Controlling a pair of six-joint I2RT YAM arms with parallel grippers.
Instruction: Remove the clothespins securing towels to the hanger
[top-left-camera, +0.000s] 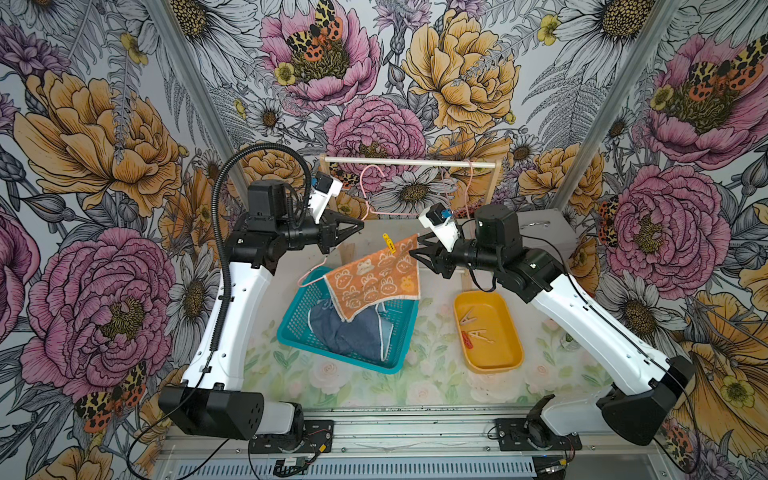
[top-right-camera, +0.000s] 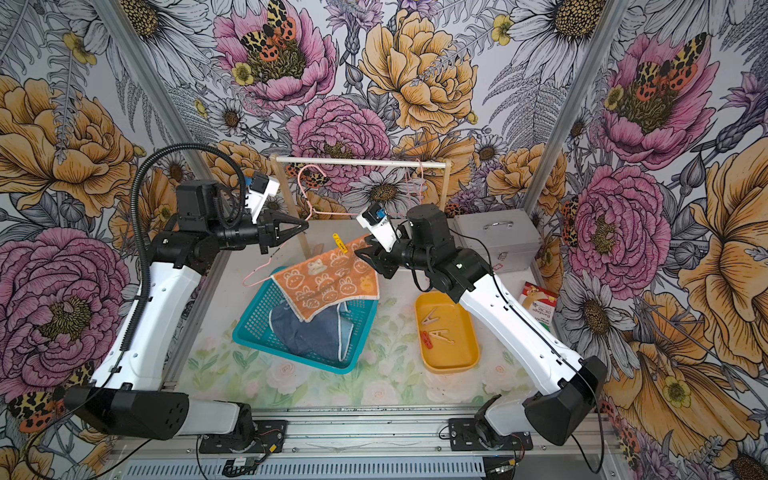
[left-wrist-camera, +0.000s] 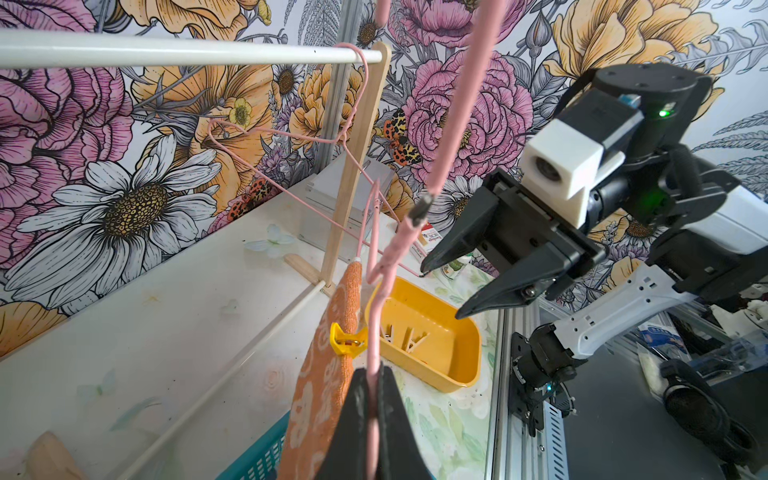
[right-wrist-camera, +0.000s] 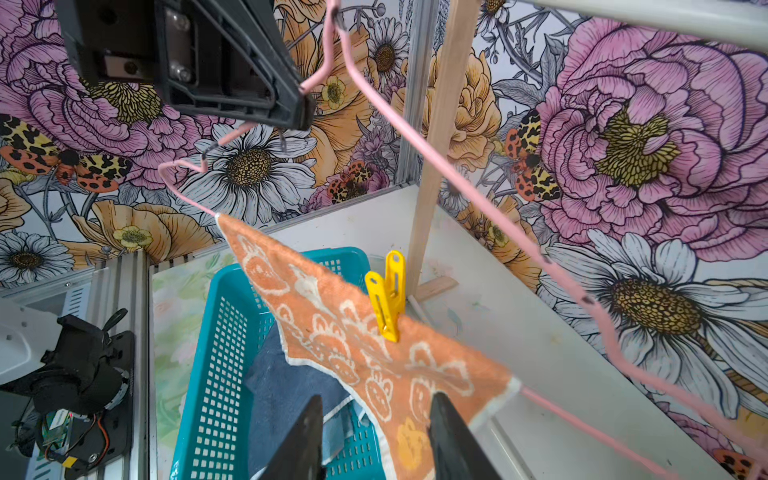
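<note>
An orange patterned towel (top-left-camera: 368, 284) hangs over a pink hanger (left-wrist-camera: 376, 320) above the teal basket, with one yellow clothespin (right-wrist-camera: 386, 296) clipped at its top edge. My left gripper (top-left-camera: 344, 228) is shut on the pink hanger, which runs between its fingers in the left wrist view. My right gripper (top-left-camera: 420, 252) stands open just right of the clothespin, its fingertips (left-wrist-camera: 472, 304) apart with nothing between them.
A teal basket (top-left-camera: 288, 324) holds a blue-grey cloth. A yellow tray (top-right-camera: 460, 356) with several loose clothespins sits at the right. A wooden rack (top-right-camera: 360, 161) carries another pink hanger; a grey box (top-right-camera: 496, 232) stands at back right.
</note>
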